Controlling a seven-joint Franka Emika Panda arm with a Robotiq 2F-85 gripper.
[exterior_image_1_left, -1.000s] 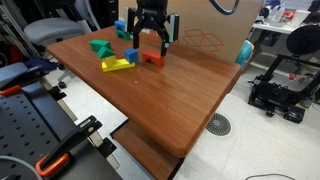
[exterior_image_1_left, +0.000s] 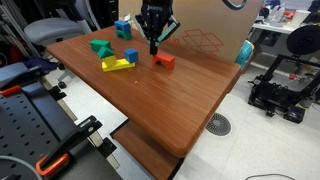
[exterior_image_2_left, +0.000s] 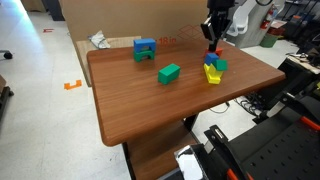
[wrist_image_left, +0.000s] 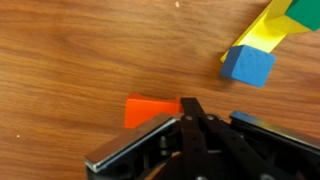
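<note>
A red block (exterior_image_1_left: 164, 61) lies on the wooden table, partly covered by my gripper in the wrist view, where the block's orange-red top (wrist_image_left: 150, 108) shows at the left finger. My gripper (exterior_image_1_left: 153, 47) is shut and points down just beside the block, nothing visible between its fingers. In the wrist view its fingertips (wrist_image_left: 188, 106) are together at the block's right edge; whether they touch it, I cannot tell. Close by, a blue cube (wrist_image_left: 248, 65) rests next to a yellow block (wrist_image_left: 262, 32) that has a green block (wrist_image_left: 304, 12) on it.
A separate green block (exterior_image_2_left: 169, 74) lies on the table. Further off, a blue block (exterior_image_2_left: 145, 44) sits on a green arch (exterior_image_2_left: 146, 55). The near part of the table (exterior_image_1_left: 180, 100) in exterior view 1 is bare, ending at an edge above the floor.
In exterior view 1 the red block has shifted right and slightly nearer the camera, away from the blue cube. My gripper has also moved rightward, staying close beside the block.
</note>
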